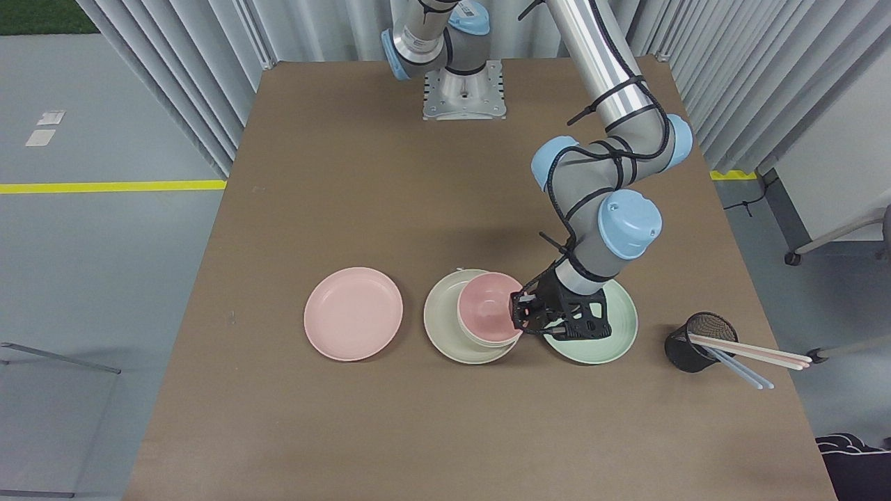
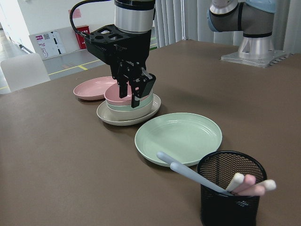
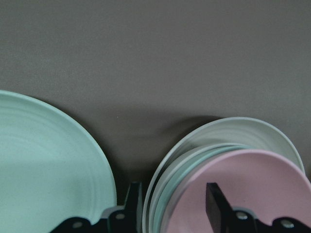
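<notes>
My open gripper (image 2: 129, 94) is over the rim of a stack of bowls, pink (image 1: 484, 305) on top with mint and cream ones (image 2: 129, 115) beneath, standing on a cream plate (image 1: 447, 342). In the wrist view one finger is over the pink bowl and the other beside the stack's edge; whether either touches cannot be told. A mint plate (image 2: 176, 136) lies beside the stack, and a pink plate (image 1: 352, 313) sits on its other side, apart from it.
A black mesh cup (image 1: 686, 355) with several chopsticks stands at the right. My own arm's base (image 1: 463, 104) is at the back. The brown table (image 1: 418, 426) is otherwise clear.
</notes>
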